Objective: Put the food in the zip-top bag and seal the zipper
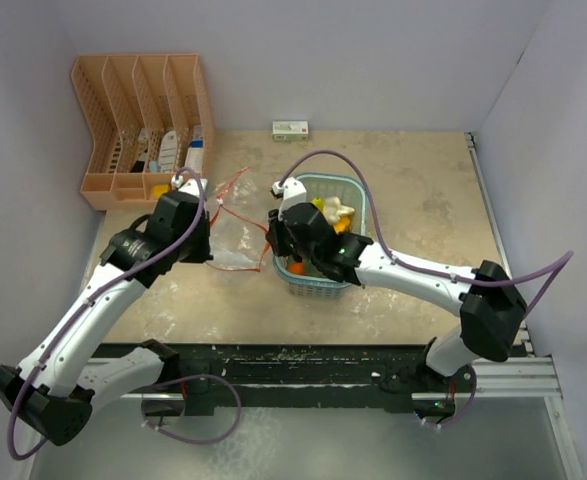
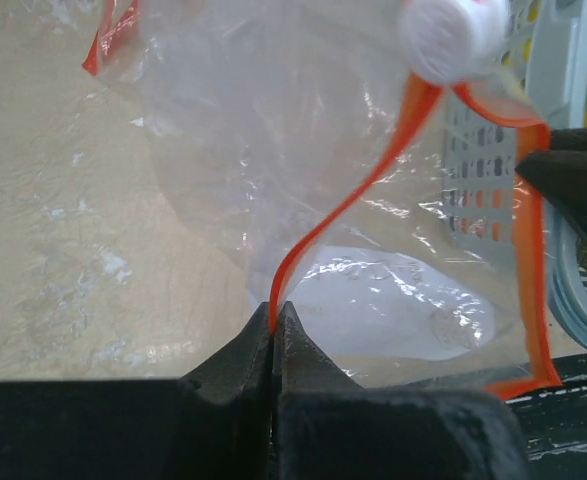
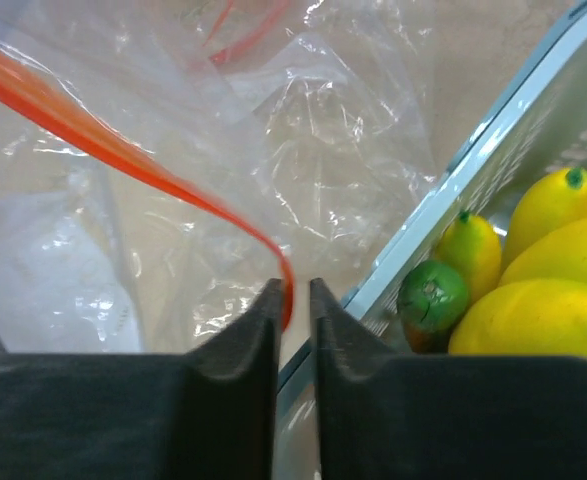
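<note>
A clear zip top bag (image 1: 235,228) with an orange-red zipper rim hangs between my two grippers, its mouth spread apart; no food shows in it. My left gripper is shut on the near part of that rim, and the orange strip runs up from its fingertips. At the bag's right side, my right gripper stands part open. The end of the orange rim (image 3: 287,285) lies by its left finger, with a gap showing beside the other finger. Yellow and green food pieces (image 3: 548,318) lie in the blue-grey basket (image 3: 443,190).
The basket (image 1: 358,190) stands directly under and beside my right gripper. An orange rack (image 1: 98,185) holding several items fills the back left. A small green and white box (image 1: 290,130) sits at the back wall. The table to the right of the basket is clear.
</note>
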